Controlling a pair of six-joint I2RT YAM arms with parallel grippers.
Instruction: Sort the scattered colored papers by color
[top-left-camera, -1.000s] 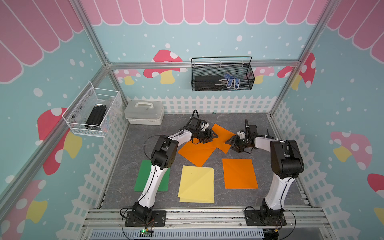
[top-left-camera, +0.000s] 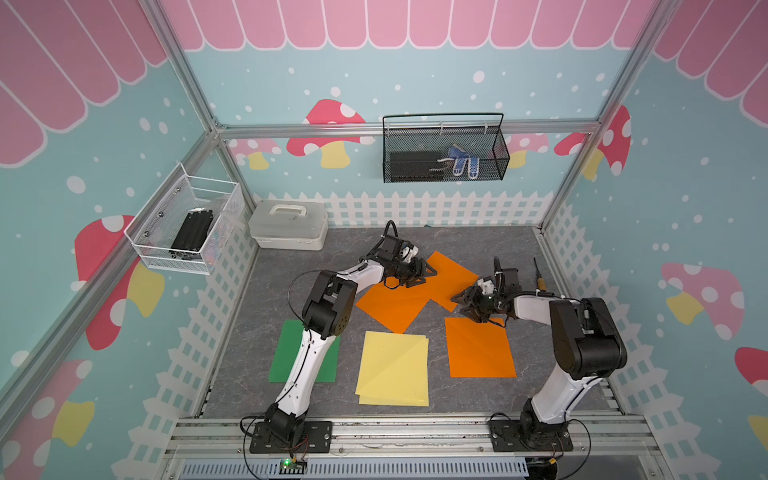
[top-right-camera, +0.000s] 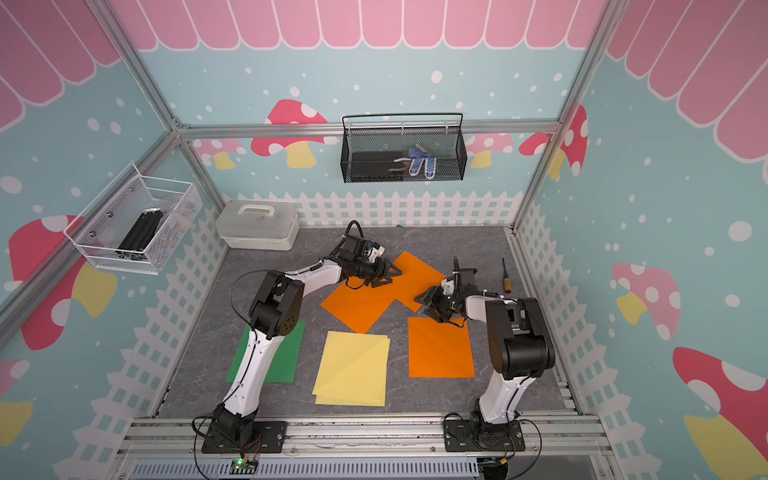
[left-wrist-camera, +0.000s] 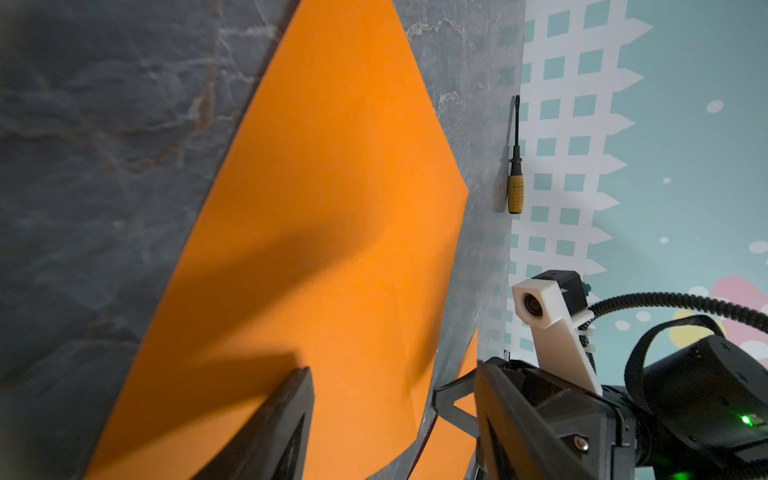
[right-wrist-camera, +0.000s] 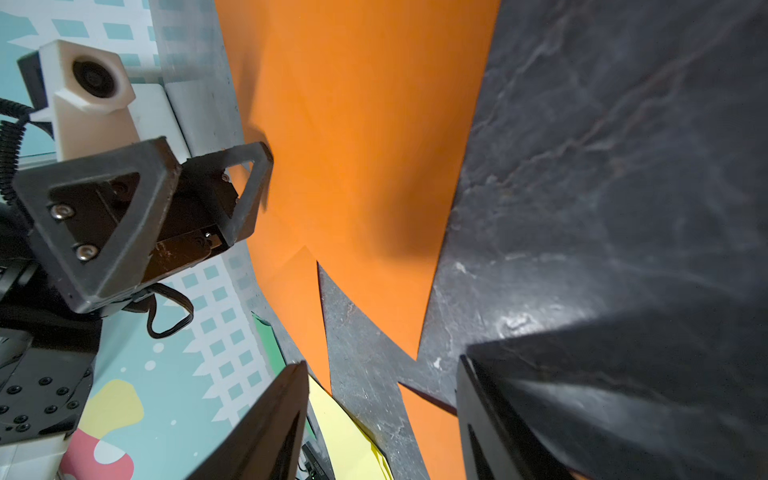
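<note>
Two overlapping orange sheets lie in mid-table: the rear orange sheet (top-left-camera: 448, 272) and the left orange sheet (top-left-camera: 393, 310). A third, the front orange sheet (top-left-camera: 480, 349), lies flat at front right. Yellow sheets (top-left-camera: 392, 368) are stacked at front centre, slightly askew. My left arm partly covers a green sheet (top-left-camera: 284, 352) at front left. Over the rear sheet's left side is my left gripper, its fingers apart and orange paper visible between them. My right gripper is open near the rear sheet's front right edge; paper and bare table show between its fingers.
A grey lidded box (top-left-camera: 289, 225) stands at back left. A screwdriver (top-right-camera: 505, 276) lies by the right wall. A white basket (top-left-camera: 188, 228) and a black mesh basket (top-left-camera: 445, 152) hang on the walls. Bare table lies right of the front orange sheet.
My right gripper has come toward the table's front. The rear orange sheet has shifted slightly frontward and right. The left arm looks still; the other papers have not moved.
</note>
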